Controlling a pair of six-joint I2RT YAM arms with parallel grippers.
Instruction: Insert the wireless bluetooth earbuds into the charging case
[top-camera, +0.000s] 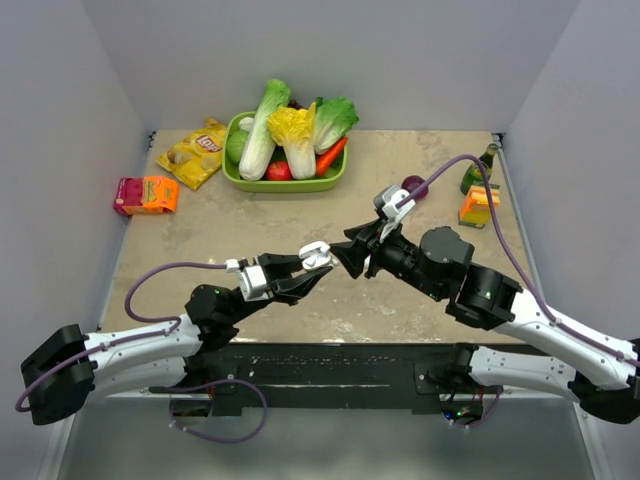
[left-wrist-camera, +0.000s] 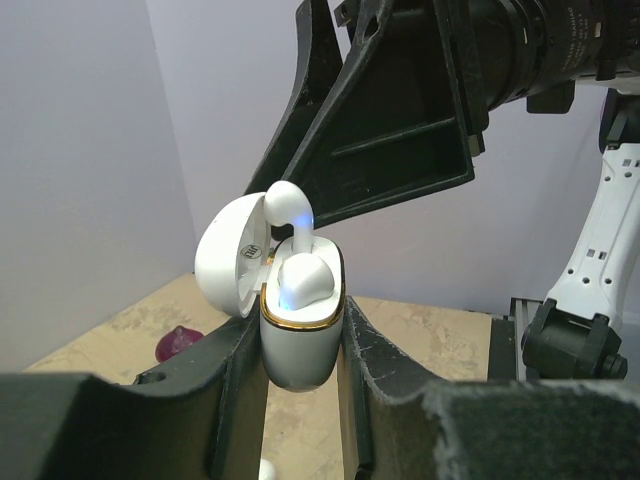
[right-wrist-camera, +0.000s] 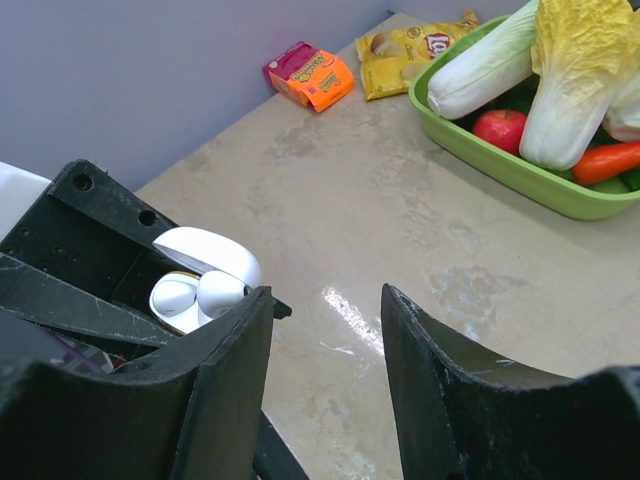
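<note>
The white charging case (left-wrist-camera: 300, 350) with gold rim and open lid (left-wrist-camera: 230, 255) is held in my left gripper (top-camera: 308, 272), low center in the top view. An earbud (left-wrist-camera: 288, 205) with a blue glint stands at the case, another white rounded piece (left-wrist-camera: 305, 280) sits in it. My right gripper (top-camera: 350, 248) is right beside the case, its black fingers part open; in the left wrist view they reach behind and above the case. Whether they touch the earbud is unclear.
A green basket of vegetables (top-camera: 242, 175) stands at the back, a chips bag (top-camera: 190, 155) and orange boxes (top-camera: 150, 195) at left. An onion (top-camera: 413, 186), juice carton (top-camera: 478, 206) and bottle (top-camera: 470, 178) are at right. The middle table is clear.
</note>
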